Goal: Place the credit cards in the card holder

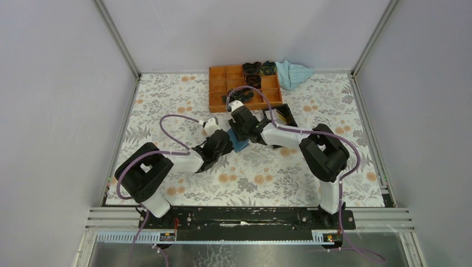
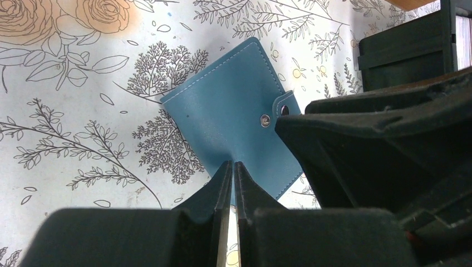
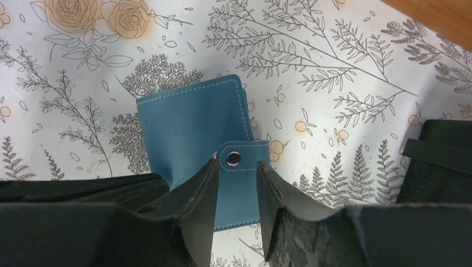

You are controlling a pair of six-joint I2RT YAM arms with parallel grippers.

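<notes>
The blue card holder (image 2: 222, 105) lies flat on the patterned cloth, its small snap tab at the right edge, lifted off the stud. My left gripper is over its near edge, fingers only a sliver apart, with nothing visible between them. Open wider, my right gripper hovers over the snap tab (image 3: 234, 158); whether its tips touch the tab cannot be told. Its fingers (image 2: 323, 125) also reach in from the right in the left wrist view. No card can be made out clearly.
A black box (image 1: 289, 115) stands right of the holder, partly behind the right arm. Behind are a wooden compartment tray (image 1: 217, 89) with dark items and a light-blue cloth (image 1: 293, 74). The cloth in front and to the left is clear.
</notes>
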